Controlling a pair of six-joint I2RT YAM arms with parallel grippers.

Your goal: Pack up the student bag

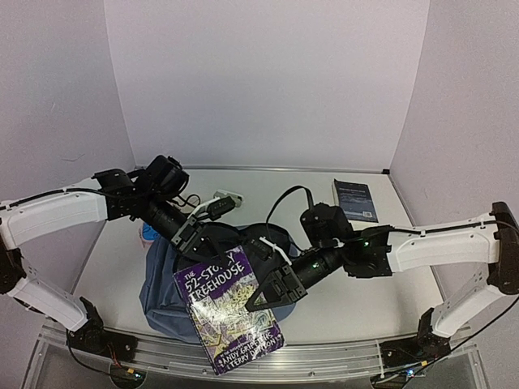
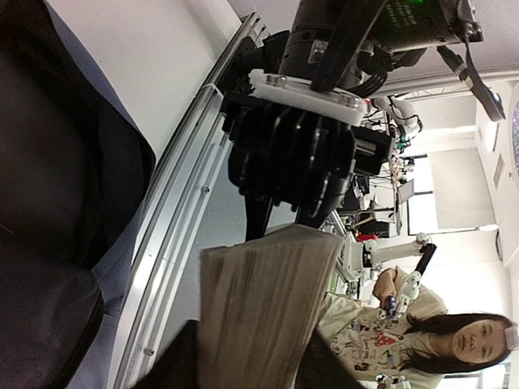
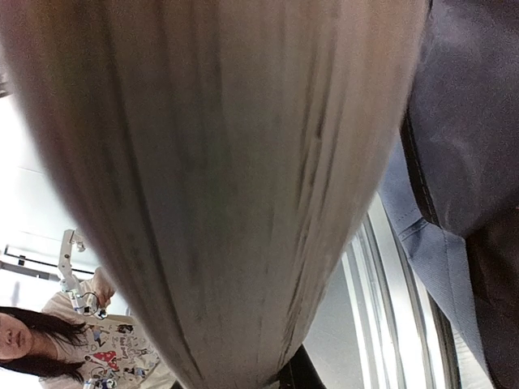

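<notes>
A purple book titled "The 52-Storey Treehouse" point(image 1: 223, 312) hangs tilted in front of the bag, its lower corner past the table's front edge. My right gripper point(image 1: 253, 305) is shut on its right side; the left wrist view shows those fingers point(image 2: 258, 217) at the book's page edges point(image 2: 263, 300). My left gripper point(image 1: 217, 253) is at the book's top edge, with blurred dark fingers point(image 2: 174, 361) on either side of it; whether they clamp it cannot be told. Page edges point(image 3: 227, 162) fill the right wrist view. The blue-grey bag point(image 1: 166, 296) lies open behind the book, partly hidden.
A dark blue book point(image 1: 354, 201) lies at the table's back right. A pale green-grey case point(image 1: 229, 196) sits behind the bag, partly behind the left arm. Something pink and blue point(image 1: 148, 233) shows at the bag's left. The table right of the bag is mostly clear.
</notes>
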